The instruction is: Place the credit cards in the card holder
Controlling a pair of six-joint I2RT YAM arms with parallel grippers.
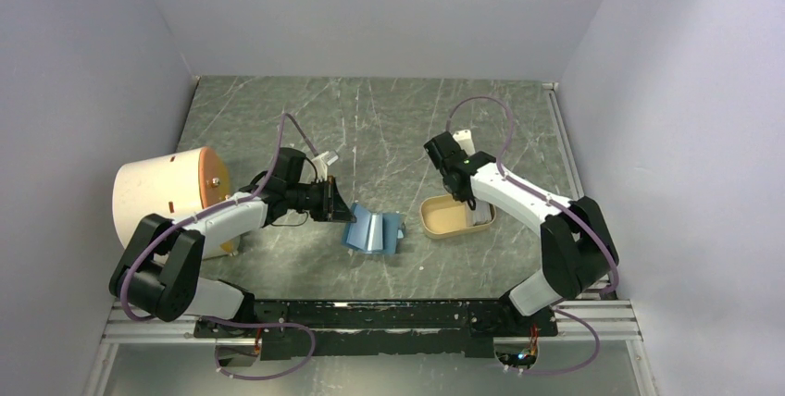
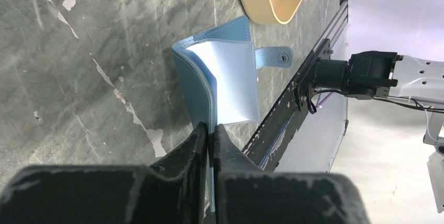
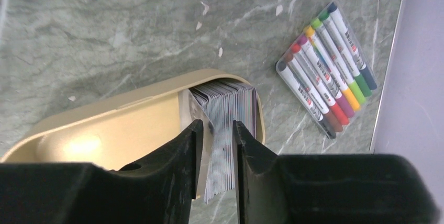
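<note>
The blue card holder (image 1: 372, 231) stands spread on the table. My left gripper is shut on its blue edge, and the white inner sleeve (image 2: 230, 80) fans out to the right with a snap strap beyond. A stack of thin grey-white cards (image 3: 228, 96) stands on edge at one end of the beige box (image 3: 125, 101). Over that stack, my right gripper has its fingers apart; one finger (image 3: 196, 132) is by the front card's face, the other above the stack. Whether either touches a card is hard to tell.
A pack of coloured markers (image 3: 327, 69) lies beyond the box in the right wrist view. At the table's left stands a large cream cylinder (image 1: 159, 194). The table's back middle (image 1: 380, 118) is bare.
</note>
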